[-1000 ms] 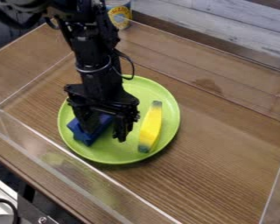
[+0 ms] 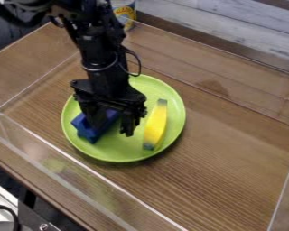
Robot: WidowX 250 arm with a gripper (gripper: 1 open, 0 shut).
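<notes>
My black gripper (image 2: 109, 112) hangs over a green plate (image 2: 123, 153) in the middle of the view, its fingers open. A dark blue object (image 2: 86, 126) lies on the plate's left side, under and beside the gripper and partly hidden by it. A yellow banana-like object (image 2: 155, 124) lies on the plate's right side, just right of the gripper.
Bare wooden table (image 2: 226, 144) stretches to the right and behind the plate. A can (image 2: 119, 13) stands at the back, partly hidden by the arm. A pale plank wall (image 2: 231, 23) runs along the back, and the table's edge crosses the lower left.
The gripper has shifted a little toward the back, and the plate with it. The blue object and the yellow one stay in about the same places on the plate.
</notes>
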